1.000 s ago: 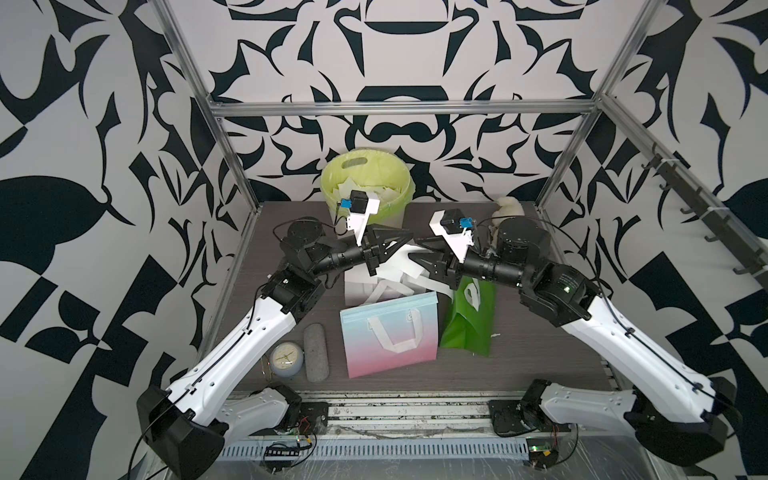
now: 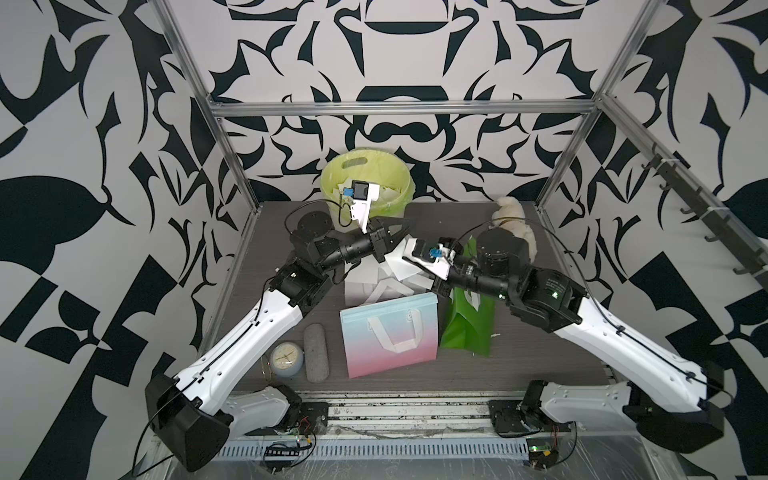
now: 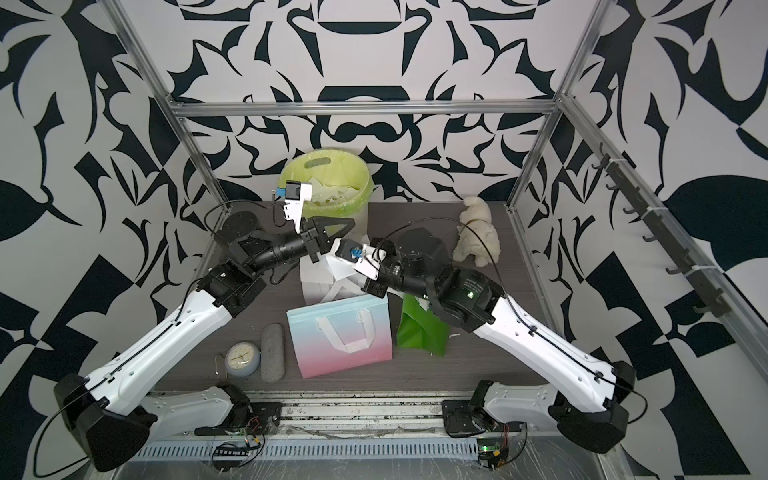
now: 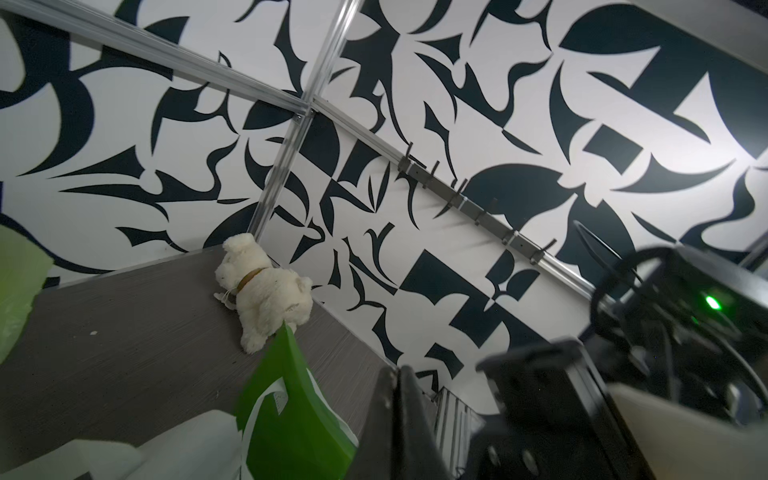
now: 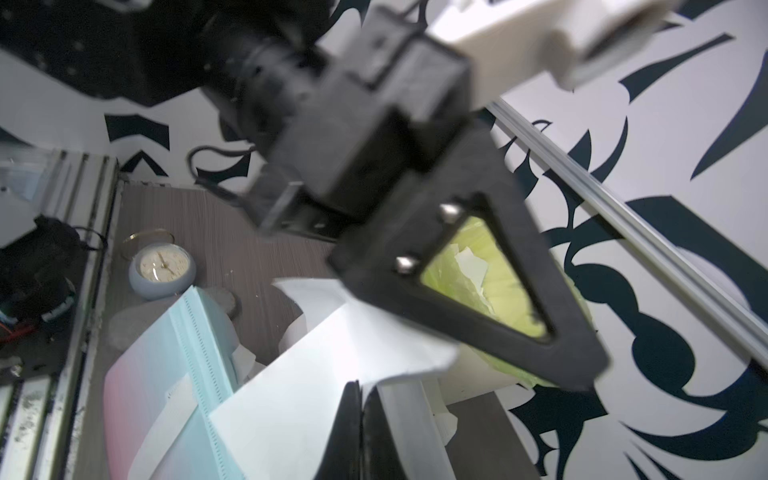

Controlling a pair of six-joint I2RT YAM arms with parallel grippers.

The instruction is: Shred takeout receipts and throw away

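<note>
A white paper receipt (image 5: 308,376) stands up from the tips of my right gripper, whose fingers are shut with the paper's lower edge running into them. My left gripper is shut, with nothing visible between its tips; in the top left view my left gripper (image 2: 406,228) sits just above and behind the sheet. One black finger (image 5: 472,320) of the left gripper crosses in front of the paper's upper edge in the right wrist view; whether they touch I cannot tell. Behind stands the yellow-green bin (image 2: 366,166), with paper scraps (image 3: 332,193) inside.
A blue-pink bag (image 2: 390,340) stands at the front middle, a white bag (image 2: 360,289) behind it. A green bag (image 2: 466,328) lies to the right, near a plush dog (image 3: 477,232). A clock (image 2: 285,359) and grey case (image 2: 316,352) occupy the front left.
My right gripper has come left and lower, turning at the wrist, and paper now stands at its tips. The left gripper has moved slightly toward the back.
</note>
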